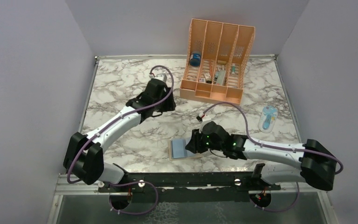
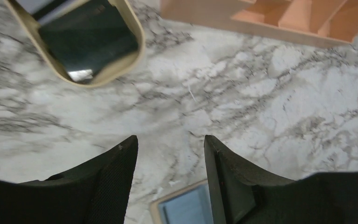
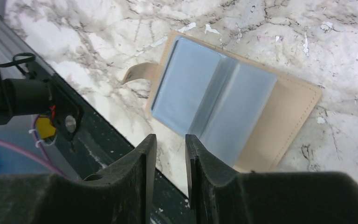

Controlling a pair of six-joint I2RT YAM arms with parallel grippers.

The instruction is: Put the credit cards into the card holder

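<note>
The open card holder (image 3: pixel 186 84), beige with light-blue sleeves, lies at the front middle of the marble table. My right gripper is over its right half, part open with a narrow empty gap. My left gripper has its fingers wide apart, empty, over the upper middle of the table near a cream box (image 2: pixel 137 42) with dark and silvery card-like contents, largely hidden by that arm in the top view. I cannot tell whether those contents are the credit cards.
A peach divided organizer (image 1: pixel 217 95) with bottles and small items stands at the back right. A blue item in clear packaging (image 1: pixel 267 118) lies at the right. The left and centre table are mostly clear.
</note>
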